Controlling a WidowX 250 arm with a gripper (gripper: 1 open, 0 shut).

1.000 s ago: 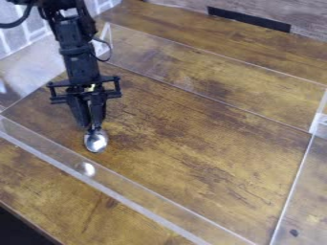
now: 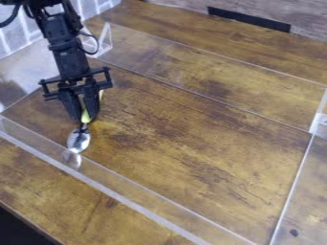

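Observation:
The black robot gripper point(image 2: 80, 107) hangs at the left of the wooden surface, shut on a spoon with a pale yellow-green handle. The spoon's silver bowl point(image 2: 78, 143) points down toward the front, low over the wood near the clear front wall. The fingertips partly hide the handle.
Clear plastic walls point(image 2: 153, 201) border the wooden work area point(image 2: 205, 134) at front, back, left and right. The middle and right of the area are bare. A dark slot point(image 2: 250, 21) shows at the back.
The gripper and spoon have shifted left over the last second. The spoon's bowl now sits further left, close to the front-left wall.

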